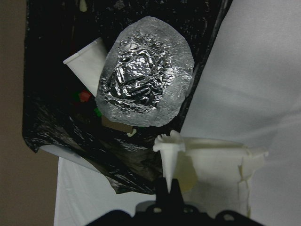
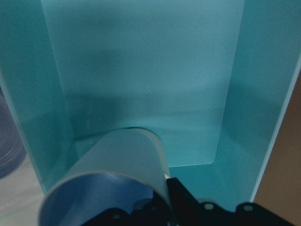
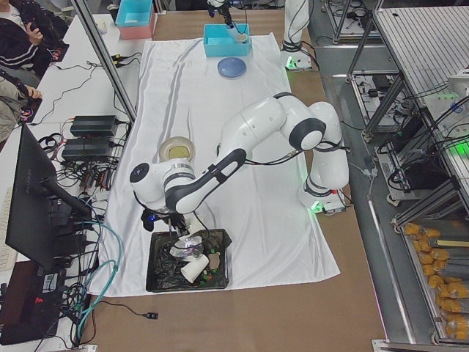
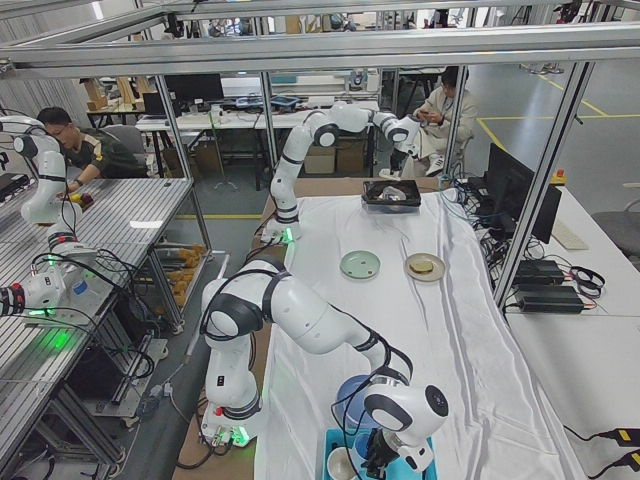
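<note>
My left gripper is shut on a white cup point(image 1: 216, 174), holding it over the corner of a black-lined bin point(image 1: 51, 113). Inside the bin lie crumpled foil in plastic point(image 1: 143, 75), a white cup lying down point(image 1: 84, 61) and small scraps. My right gripper is shut on a light blue cup point(image 2: 117, 155), tilted inside or over a turquoise box point(image 2: 141, 56), with another pale rim behind it.
A beige plate with something yellow point(image 4: 420, 268), a green plate point(image 4: 359, 265) and a blue plate point(image 3: 231, 67) stand on the white cloth. A monitor point(image 3: 37, 213) and cables line the left side.
</note>
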